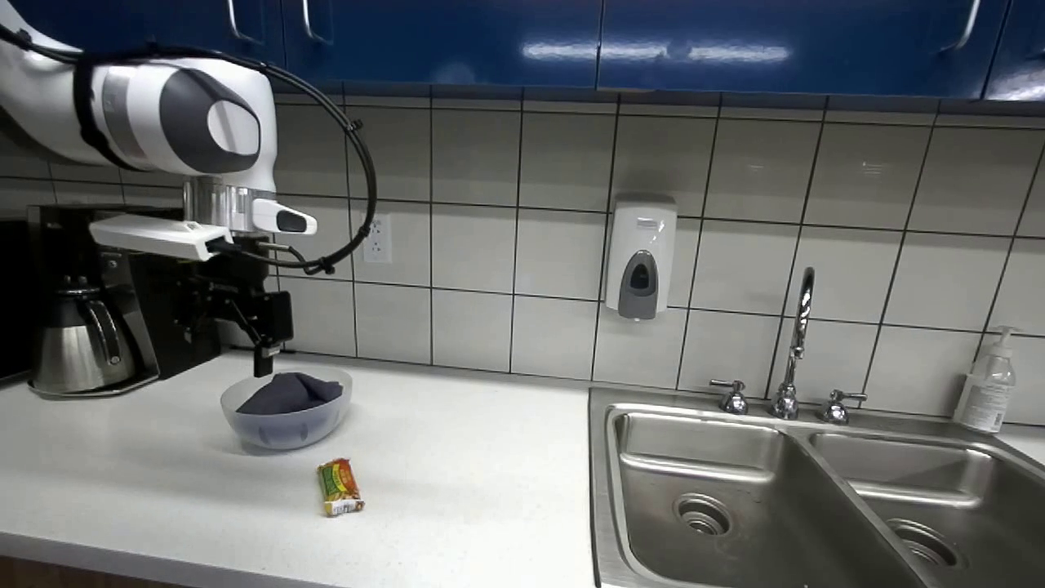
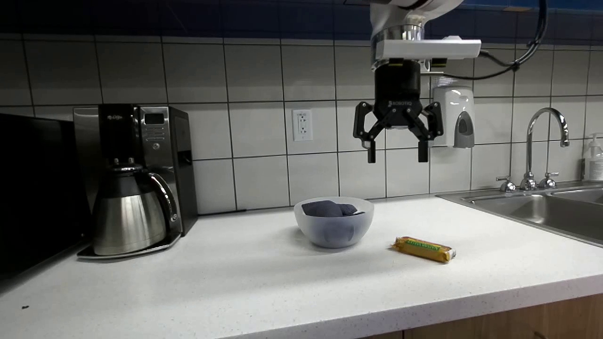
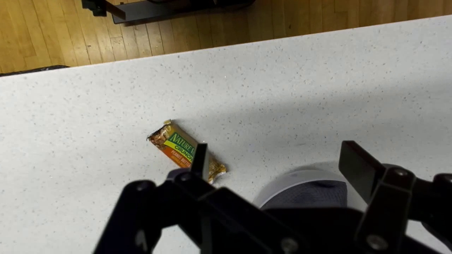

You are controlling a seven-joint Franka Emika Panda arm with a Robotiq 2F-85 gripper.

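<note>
My gripper point(image 2: 398, 152) hangs in the air with its two fingers wide apart and nothing between them. In exterior view 1 the gripper point(image 1: 269, 361) appears over a frosted bowl point(image 1: 279, 431). A dark grey-blue cloth point(image 1: 290, 393) is bunched inside that bowl. In exterior view 2 the bowl point(image 2: 334, 232) stands on the counter, to the left of the gripper and lower. A wrapped granola bar point(image 2: 424, 249) lies flat beside the bowl. The wrist view shows the bar point(image 3: 180, 146) partly covered by one finger, while the bowl point(image 3: 275, 186) is half hidden behind the gripper.
A coffee maker with a steel carafe point(image 2: 131, 217) occupies the left of the counter. The double sink point(image 1: 599, 470) and faucet point(image 1: 798, 343) are on the right. Bare white counter point(image 1: 470, 470) stretches between bowl and sink. A soap dispenser point(image 1: 642, 256) is fixed to the wall.
</note>
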